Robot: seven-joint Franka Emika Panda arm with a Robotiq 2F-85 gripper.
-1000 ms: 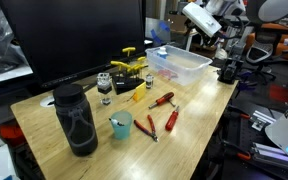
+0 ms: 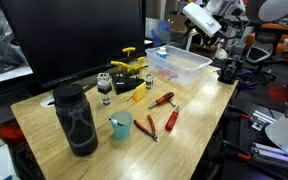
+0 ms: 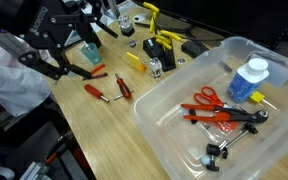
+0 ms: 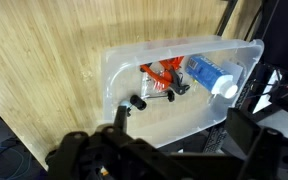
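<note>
My gripper stands open above the clear plastic bin (image 4: pixel 109 85), nothing between its fingers. Inside that bin (image 3: pixel 166 150) are a white bottle with a blue label (image 3: pixel 249 75), red-handled scissors (image 3: pixel 210 97), a red and black tool (image 3: pixel 224 115) and several small dark parts (image 3: pixel 214 152). From the wrist, the bottle (image 4: pixel 209 75) lies near the bin's right end, with red handles (image 4: pixel 156 76) left of it. In exterior view 1, the arm hangs at the upper right, close to the bin (image 2: pixel 179 70).
On the wooden table are a teal cup (image 2: pixel 121 125), a black cylinder (image 2: pixel 76 120), a red-handled tool (image 2: pixel 172 118), a red screwdriver (image 2: pixel 162 100) and yellow T-handled keys (image 2: pixel 130 67). A black monitor (image 2: pixel 84 35) stands behind. Bare tabletop lies at the front.
</note>
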